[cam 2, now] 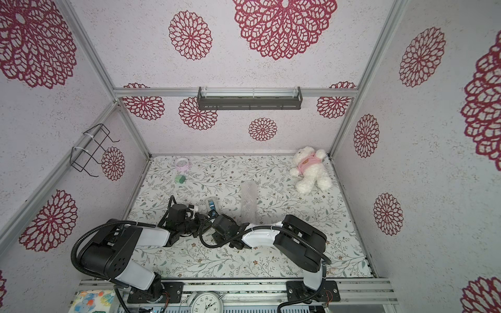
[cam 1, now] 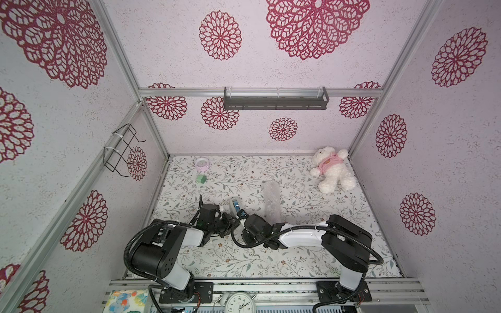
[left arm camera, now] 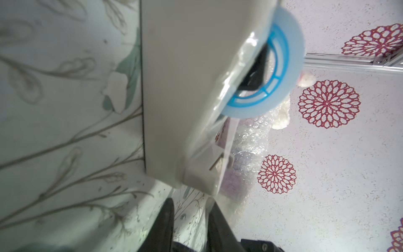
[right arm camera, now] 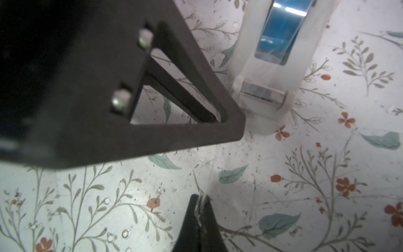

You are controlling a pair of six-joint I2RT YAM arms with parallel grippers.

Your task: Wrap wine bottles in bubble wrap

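Note:
A tape dispenser (cam 1: 236,204) with a blue-cored roll (left arm camera: 282,54) lies left of centre; its pale body fills much of the left wrist view. My left gripper, fingers slightly apart, is at the dispenser's end, with what looks like clear film near one finger. My right gripper is shut just below the dispenser, with a thin clear strip, probably tape, at its tips. A strip of bubble wrap (cam 1: 272,198) lies to the right. I cannot make out a wine bottle.
A white teddy bear (cam 1: 334,172) lies back right. A pale pink ring (cam 1: 202,160) and green cube (cam 1: 201,179) sit back left. The back middle of the table is clear.

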